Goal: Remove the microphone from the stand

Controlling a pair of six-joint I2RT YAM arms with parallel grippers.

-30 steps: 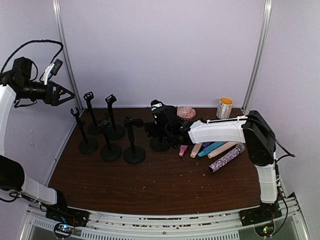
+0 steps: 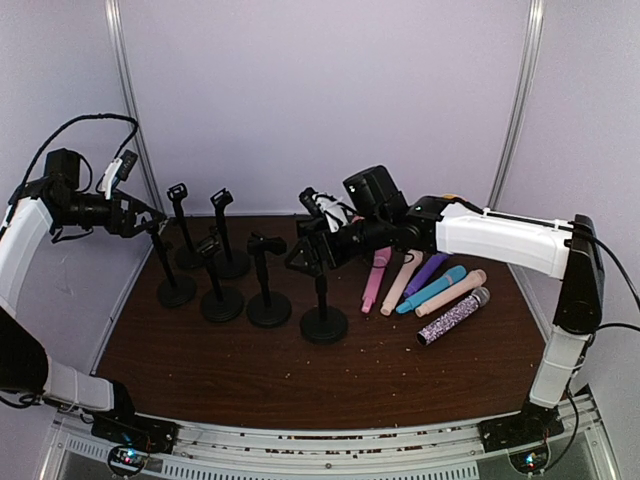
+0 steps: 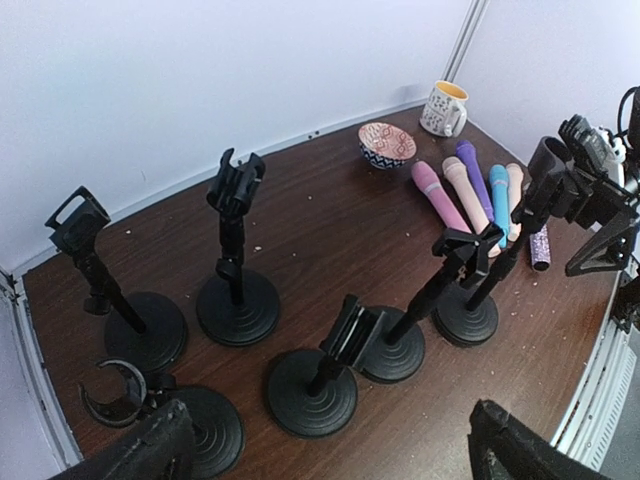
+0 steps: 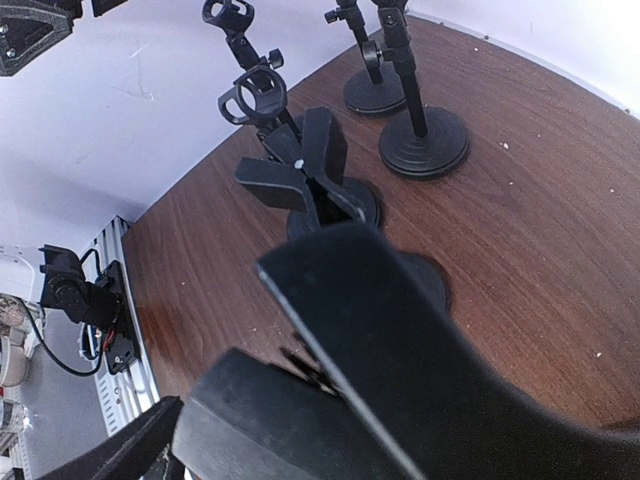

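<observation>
Several black microphone stands stand on the left and middle of the table, the rightmost (image 2: pixel 322 320) with my right gripper (image 2: pixel 305 255) over its top; in the right wrist view that stand's dark holder (image 4: pixel 350 320) fills the foreground, too close to tell much. My left gripper (image 2: pixel 140 220) is open above the leftmost stand (image 2: pixel 175 290), with empty stands below in the left wrist view. Several microphones, pink, purple, blue and a glittery one (image 2: pixel 452 318), lie at the right; none shows clearly in a stand.
A patterned bowl (image 3: pixel 387 145) and a mug (image 3: pixel 444 108) sit at the back right, largely behind the right arm in the top view. The front of the wooden table (image 2: pixel 320 385) is clear.
My right arm has risen and moved toward the right and front, uncovering more of the rightmost stand. The left gripper has moved down and right from a second ago.
</observation>
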